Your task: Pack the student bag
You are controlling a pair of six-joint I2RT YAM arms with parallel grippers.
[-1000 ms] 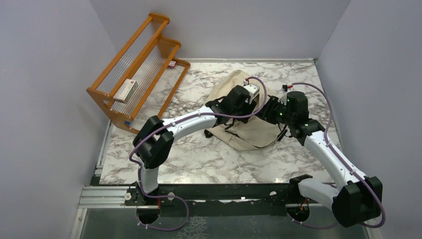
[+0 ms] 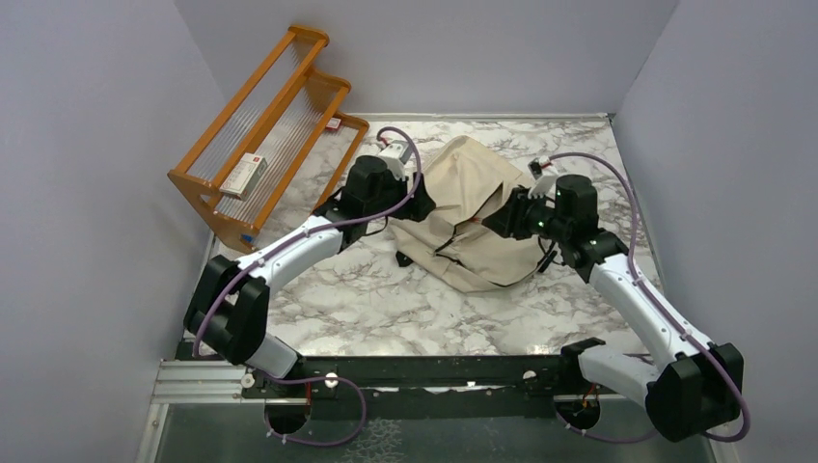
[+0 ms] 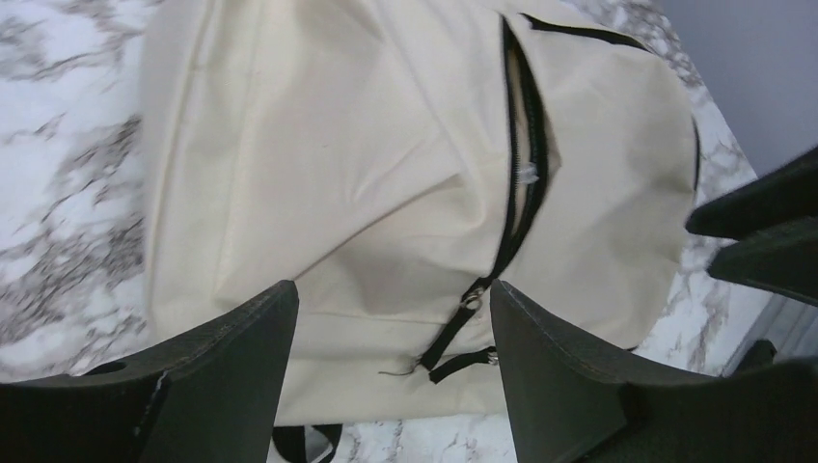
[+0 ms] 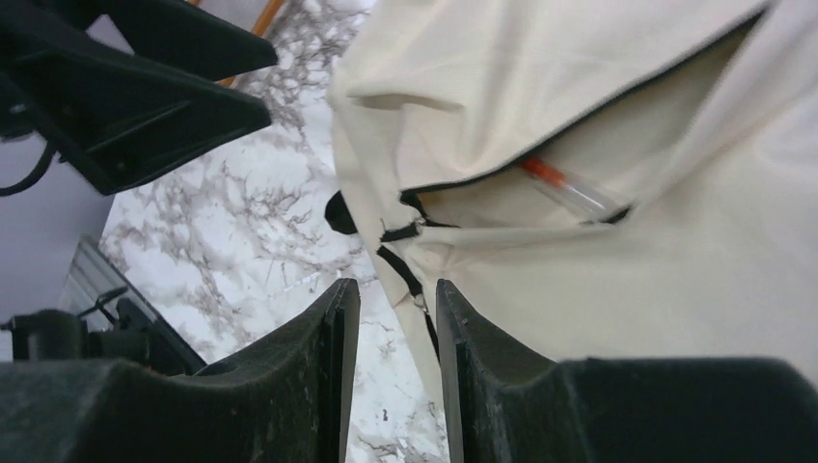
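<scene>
A cream cloth bag (image 2: pixel 473 270) with black zips lies on the marble table, its opening partly gaping. Inside the opening, in the right wrist view, shows a clear item with an orange-red end (image 4: pixel 546 174); the rest of it is hidden by cloth. My left gripper is over the bag's left side, its fingers wide apart and empty. Above the right part of the bag hangs my right gripper. A narrow gap separates its fingertips, with nothing seen between them.
At the back left stands a wooden shelf (image 2: pixel 285 96) holding a white box (image 2: pixel 243 177), a small red box (image 2: pixel 333 123) and something blue (image 2: pixel 248 237). Bare marble (image 2: pixel 386 318) stretches along the front. Grey walls close in both sides.
My left arm has drawn back leftward from over the bag's middle, uncovering the opening. The right gripper has shifted slightly left. Shelf items have not moved.
</scene>
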